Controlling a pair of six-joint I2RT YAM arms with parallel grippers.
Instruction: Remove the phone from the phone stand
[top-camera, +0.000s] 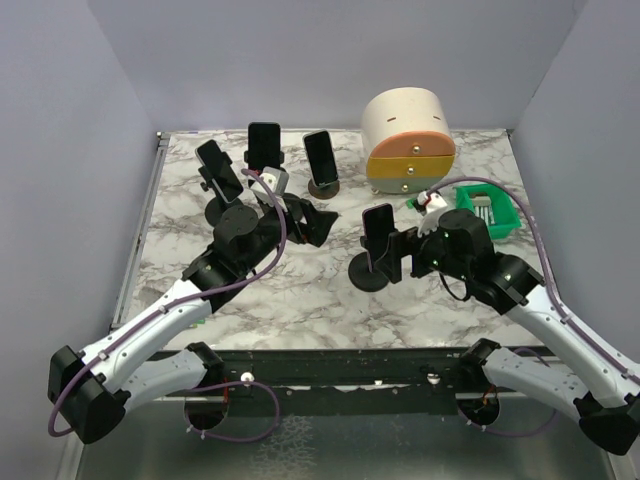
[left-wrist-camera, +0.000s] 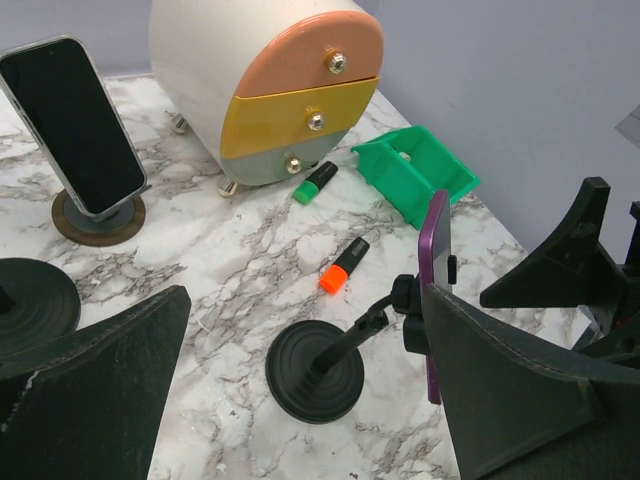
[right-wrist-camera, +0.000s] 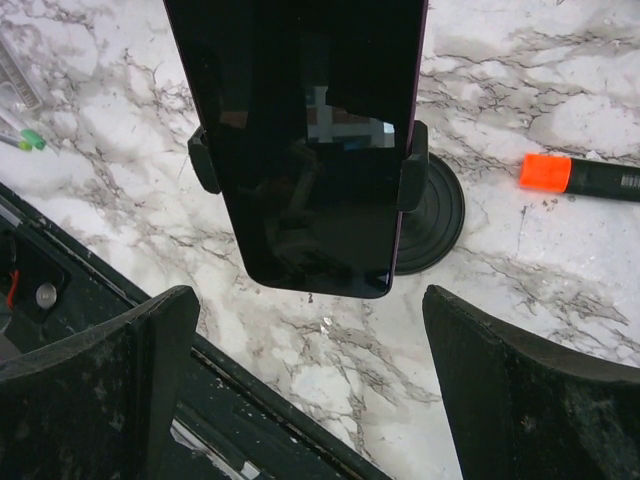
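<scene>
A purple-backed phone (top-camera: 378, 228) sits in a black clamp holder on a round-based stand (top-camera: 363, 277). In the right wrist view its dark screen (right-wrist-camera: 310, 180) fills the middle, between the holder's side clamps. My right gripper (top-camera: 408, 255) is open just right of and in front of the phone, whose lower edge lies above and between the fingertips in the wrist view. My left gripper (top-camera: 305, 225) stands open to the upper left of it; in the left wrist view the phone (left-wrist-camera: 432, 250) appears edge-on beside the right gripper.
Three other phones on stands (top-camera: 320, 155) stand at the back left. A cream drawer box (top-camera: 400, 120) is at the back, a green tray (left-wrist-camera: 380, 165) at the right, with green and orange markers (left-wrist-camera: 345, 263) between. The front-left table has pens lying on it.
</scene>
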